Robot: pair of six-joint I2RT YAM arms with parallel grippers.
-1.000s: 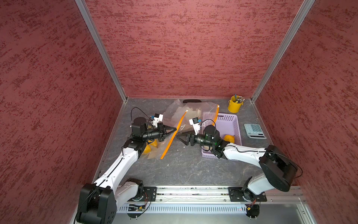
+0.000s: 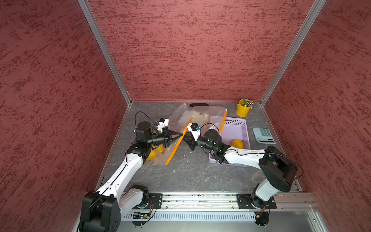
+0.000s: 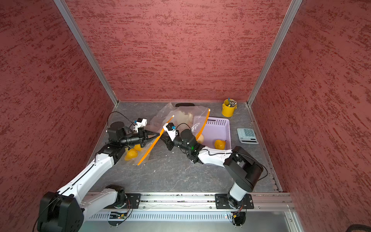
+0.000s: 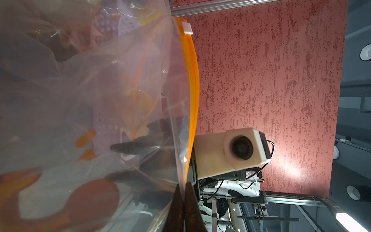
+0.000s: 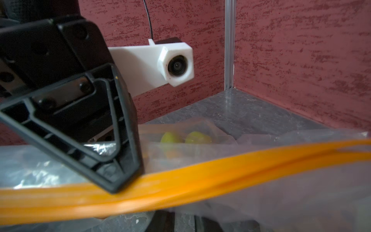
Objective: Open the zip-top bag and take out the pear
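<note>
A clear zip top bag (image 2: 175, 145) with an orange zip strip (image 4: 194, 85) stands raised at the middle of the table. My left gripper is shut on the bag's opening edge, and its white slider (image 4: 187, 28) shows at the strip's far end. From the other side, my right gripper reaches up to the bag just under the strip, its fingers still apart; the film partly hides their tips. Yellow fruit (image 3: 131, 153) lies at the left below my left arm, seen partly through film. I cannot tell which piece is the pear.
A second clear bag with an orange strip (image 2: 223, 121) leans over the lilac basket (image 2: 246, 133), which holds a yellow-orange fruit (image 2: 237, 144). A yellow bucket (image 2: 242, 111) and a calculator (image 2: 263, 135) stand at the right. The front middle of the table is clear.
My right gripper has moved left, up to the bag's strip, and its fingers have come closer together. The left arm has stayed where it was, holding the bag.
</note>
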